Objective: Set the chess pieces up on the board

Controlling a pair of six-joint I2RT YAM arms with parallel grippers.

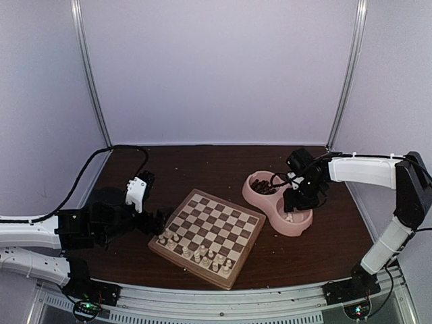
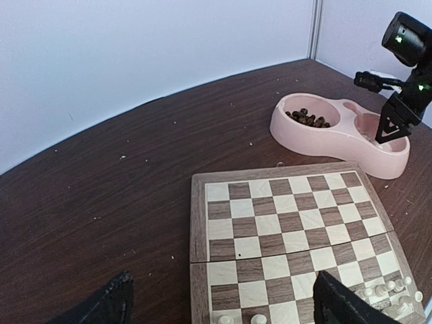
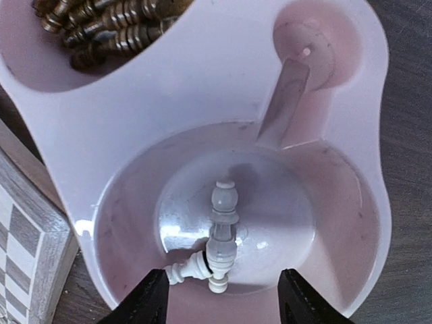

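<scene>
The chessboard [image 1: 253, 237] lies turned at an angle on the table, with several white pieces [image 1: 197, 256] standing along its near side. In the right wrist view, white pieces [image 3: 221, 233] lie on their sides and touch each other in the near bowl of the pink container [image 3: 351, 202]. Over that bowl is my right gripper, open and holding nothing. Dark pieces [image 3: 128, 23] fill the other bowl. My left gripper is open and empty by the board's left corner.
Bare dark tabletop [image 1: 196, 169] stretches behind the board. A narrow strip of table separates the board from the pink container [image 1: 291, 228]. In the left wrist view, the board's far half [image 2: 290, 209] carries no pieces.
</scene>
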